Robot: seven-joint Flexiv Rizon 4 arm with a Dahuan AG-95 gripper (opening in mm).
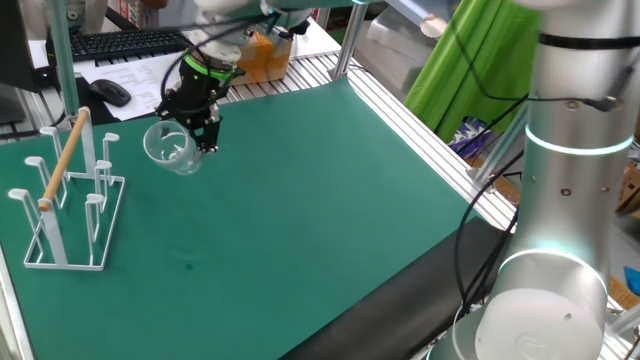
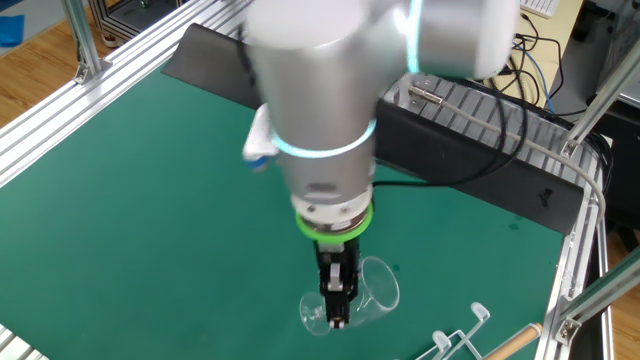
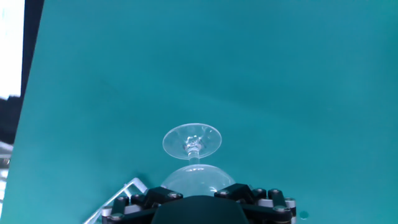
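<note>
A clear stemmed glass [image 1: 170, 147] is held above the green table near its far left part, lying over on its side. My gripper [image 1: 207, 142] is shut on this glass. From the other side, exterior view 2 shows the glass's bowl [image 2: 379, 288] to the right of the black fingers and its round foot [image 2: 313, 313] to their left. In the wrist view the foot [image 3: 192, 140] points away from me, and part of the bowl [image 3: 198, 179] shows between the fingers; its rim is hidden there.
A white wire rack [image 1: 65, 266] with upright hooks and a wooden handle [image 1: 65, 160] stands left of the glass. Beyond the far table edge are a mouse [image 1: 111, 92], a keyboard and papers. The middle and right of the green table [image 1: 300, 210] are bare.
</note>
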